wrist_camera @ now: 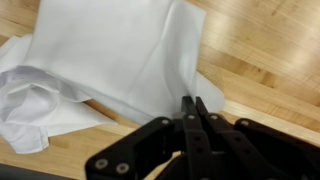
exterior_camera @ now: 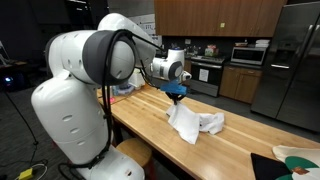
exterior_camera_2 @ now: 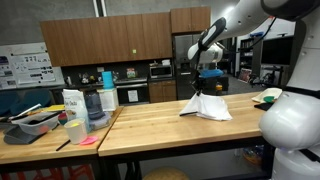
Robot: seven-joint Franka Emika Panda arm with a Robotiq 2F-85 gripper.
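Observation:
A white cloth (exterior_camera: pixel 187 122) hangs from my gripper (exterior_camera: pixel 178 98) in exterior view 1, its lower part reaching down toward the wooden table. My gripper is shut in the wrist view, pinching the fabric at its fingertips. Seen from there, the white cloth (wrist_camera: pixel 115 45) spreads from the fingers to the upper left, with a crumpled part at the left. Exterior view 2 shows the raised cloth (exterior_camera_2: pixel 207 107) as a pale peak below the gripper. Folds hide how much of it rests on the table.
The wooden table (exterior_camera: pixel 235 145) is mostly bare to the right of and in front of the cloth. A dark item (exterior_camera: pixel 268 167) and a green-rimmed white item (exterior_camera: pixel 298 156) lie at its right end. Containers, including a blue-and-white one (exterior_camera_2: pixel 107 92), stand at the left in exterior view 2.

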